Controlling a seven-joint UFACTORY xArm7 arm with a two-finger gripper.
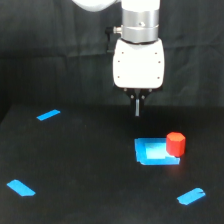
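Note:
A red block (175, 144) with an angular outline sits at the right side of a blue square patch (145, 158) on the dark table. Above and to the left of the red block hangs my gripper (138, 112), pointing down under the white hand. Its fingers are small and dark against the black background, so their opening is hard to make out. No object shows at the fingertips, and the gripper is clear of the red block.
Short blue strips lie flat on the black surface: one strip (48, 115) at the back left, a front-left strip (20, 188) and a front-right strip (191, 196). The left and middle of the table are clear.

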